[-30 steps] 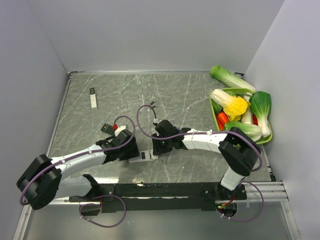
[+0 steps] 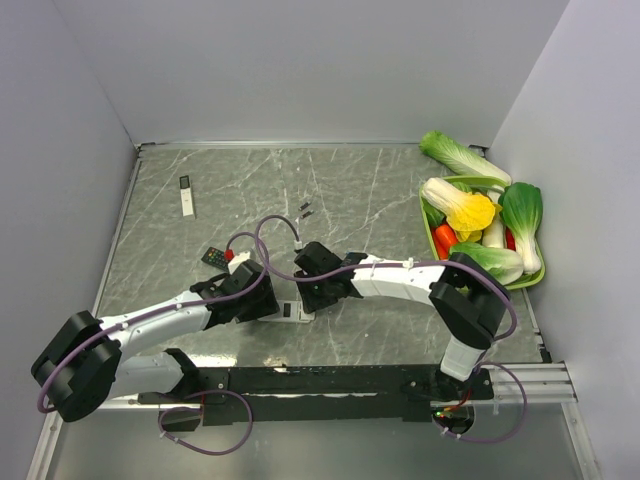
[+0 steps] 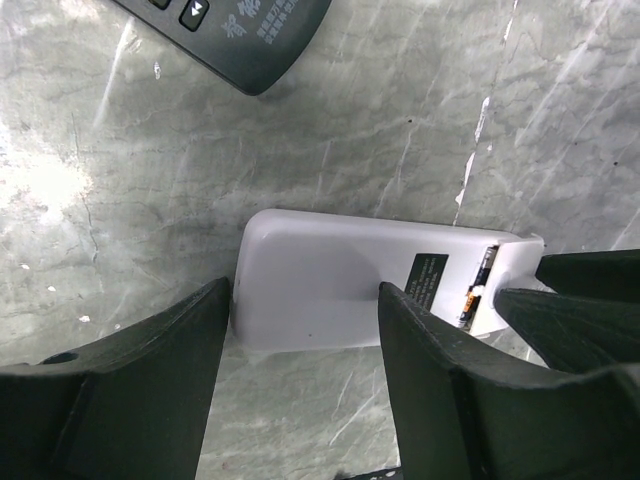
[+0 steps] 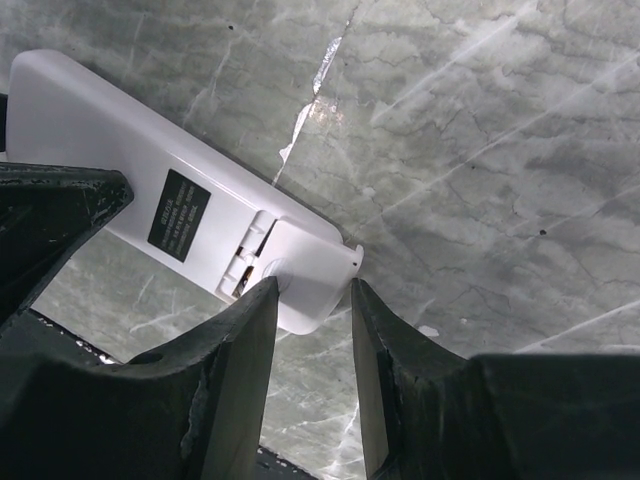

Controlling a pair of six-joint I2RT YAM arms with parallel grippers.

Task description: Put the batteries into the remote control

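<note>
The white remote [image 2: 288,311] lies back side up between my two grippers, a black label on it. Its battery cover [image 4: 304,270] sits over the compartment at one end, with a gap along its inner edge where part of a battery [image 3: 474,294] shows. My right gripper is part open at that end, its fingertips apart and the cover's corner in front of and partly between them. Over the other end, my left gripper stands part open, one finger by the remote's end and the other overlapping its body. Contact there cannot be told.
Loose batteries [image 2: 305,210] lie further back on the marbled table. A black remote [image 2: 214,258] lies beyond my left gripper, and another white one [image 2: 187,196] at the back left. The vegetable basket [image 2: 541,262] stands on the right.
My right gripper has moved slightly left and toward the front along the remote's end. The left arm and the remote look unmoved.
</note>
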